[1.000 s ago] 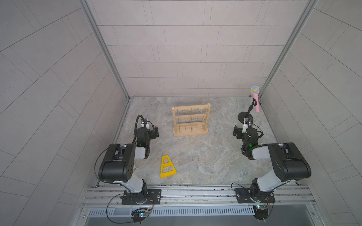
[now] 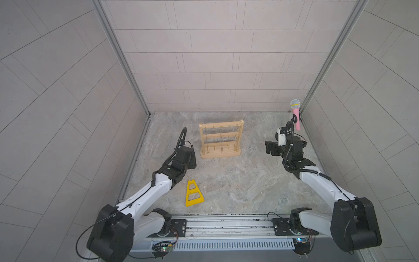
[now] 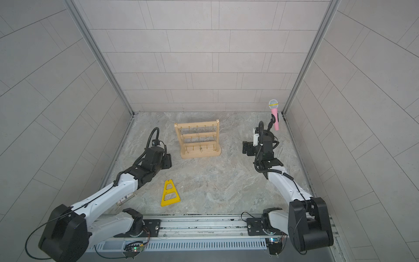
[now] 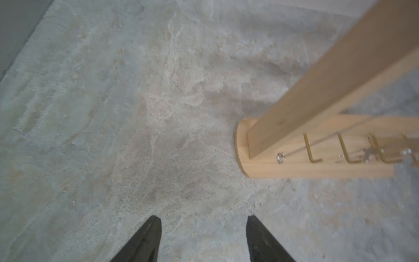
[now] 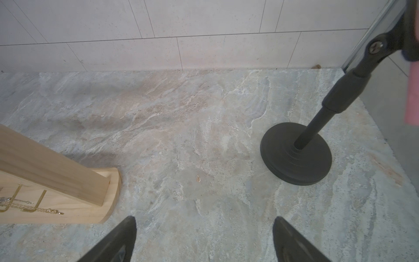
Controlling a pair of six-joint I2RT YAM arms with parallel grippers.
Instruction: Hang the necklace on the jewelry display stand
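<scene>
The wooden display stand (image 2: pixel 220 150) stands upright on the table's far half, with brass hooks along its crossbars. In the left wrist view a thin chain (image 4: pixel 312 144) with a clear bead-like end (image 4: pixel 280 157) crosses in front of the stand's base. Gold chain (image 5: pixel 50 211) shows beside a hook at the stand's right end in the right wrist view. Whether these are one necklace I cannot tell. Left of the stand, my left gripper is open and empty, apart from it. My right gripper stands open and empty to the stand's right.
A pink toy microphone (image 3: pixel 275 118) is on a black stand, whose round base (image 5: pixel 296 152) lies ahead of my right gripper. A yellow frame (image 2: pixel 193 194) lies near the front left. The table's front middle is clear.
My left arm has reached forward and right, bringing its gripper closer to the display stand. The right arm has stretched forward and its gripper moved slightly left. The stand has not moved.
</scene>
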